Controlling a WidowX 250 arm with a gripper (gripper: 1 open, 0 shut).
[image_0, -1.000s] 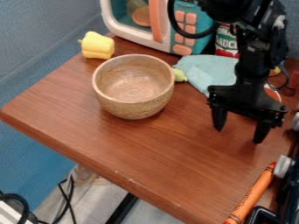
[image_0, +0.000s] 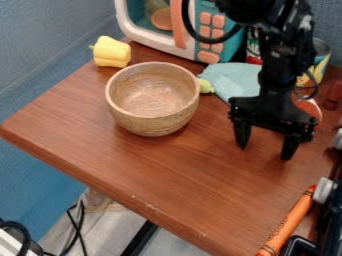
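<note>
My black gripper (image_0: 265, 146) hangs low over the wooden table (image_0: 160, 190) on the right, its two fingers spread apart with nothing visible between them. To its left stands an empty wooden bowl (image_0: 150, 105). A pale yellow object (image_0: 205, 86) lies just behind the bowl's right side, by a light blue cloth-like item (image_0: 233, 78).
A toy microwave (image_0: 168, 20) stands at the back, with a yellow pepper (image_0: 111, 52) at its left. A can (image_0: 318, 65) is partly behind the arm. An orange crayon-shaped object (image_0: 287, 225) and dark items line the right edge. The front-left table is clear.
The arm and gripper have shifted slightly to the left over the last second. The objects on the table look unmoved.
</note>
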